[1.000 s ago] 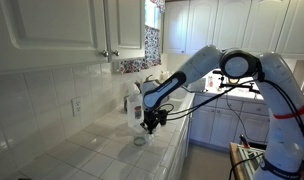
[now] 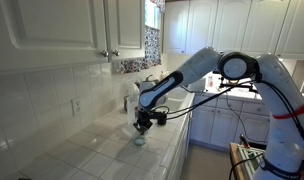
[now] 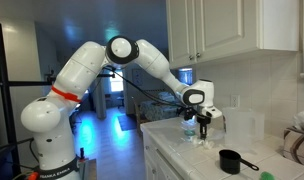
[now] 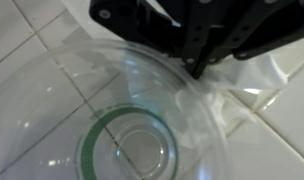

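A clear, round see-through container (image 4: 52, 120) with a green ring fills the lower left of the wrist view, its rim curving just below the fingers. In exterior view 1 a small pale round thing (image 2: 139, 141), perhaps that container, sits on the counter under the hand. My gripper is shut, its dark fingertips close together above the container's edge. White crumpled material (image 4: 254, 73), like paper or cloth, lies right beside and behind the fingertips; whether any of it is pinched cannot be seen. From the other side, my gripper (image 3: 204, 134) points down close to the counter.
A black pot (image 3: 233, 161) stands on the white tiled counter (image 2: 82, 157), with a green object (image 3: 265, 176) near it. Bottles (image 2: 132, 103) stand by the wall behind the arm. Upper cabinets (image 2: 52, 35) overhang the counter. Free tiles lie left of the hand in exterior view 1.
In exterior view 1 my gripper has shifted slightly left, now over the pale round thing. That thing seems to lie where it was.
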